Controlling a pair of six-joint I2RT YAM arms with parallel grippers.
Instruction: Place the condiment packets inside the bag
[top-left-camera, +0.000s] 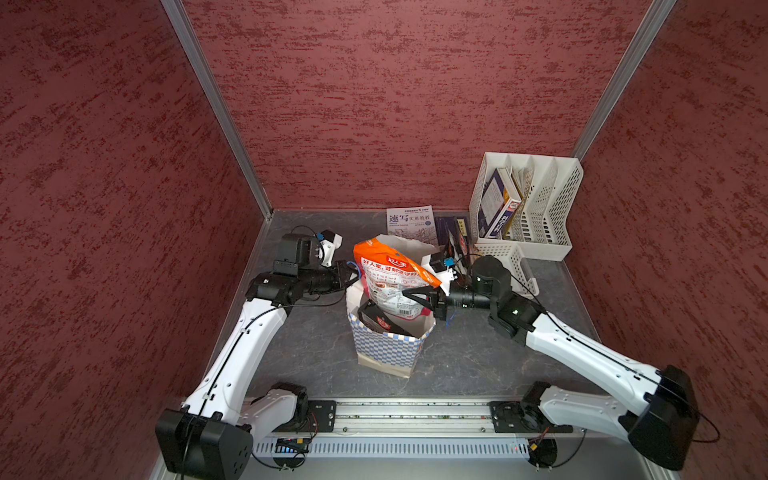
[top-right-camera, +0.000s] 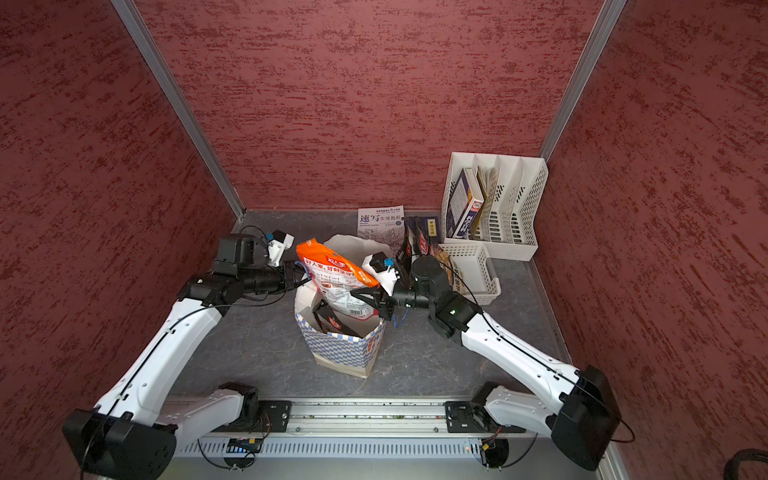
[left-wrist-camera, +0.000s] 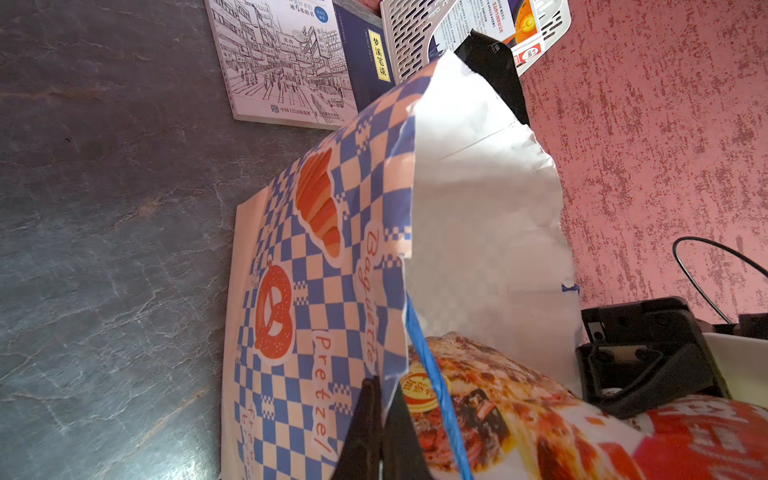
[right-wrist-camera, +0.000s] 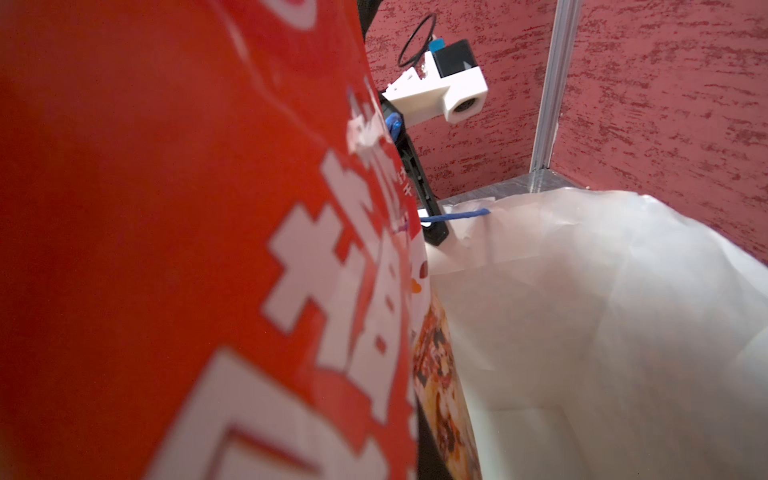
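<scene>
A checked paper bag stands mid-table, a black packet lying inside. My right gripper is shut on an orange-and-white packet, which sits down in the bag's mouth, its top above the rim. In the right wrist view this packet fills the left half. My left gripper is shut at the bag's left rim; in the left wrist view the rim and a blue cord run by its fingertips.
Books lie behind the bag. A white basket with packets and a white rack holding books stand at the right. The table is clear either side in front.
</scene>
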